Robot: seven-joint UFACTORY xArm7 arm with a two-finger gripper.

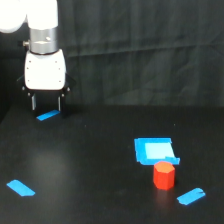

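At the back left, my gripper points down with its two dark fingers spread apart. It stands open, and nothing shows between the fingers. A blue strip lies on the table close below it; any gap in height between them is hard to judge. Right of centre is a blue square piece with a white middle. In front of it stands a red block with a hexagonal outline. Two more blue strips lie flat, one at the front left and one at the front right.
The dark table is bare across its middle, between the left strips and the red block. A black curtain hangs behind the table's back edge.
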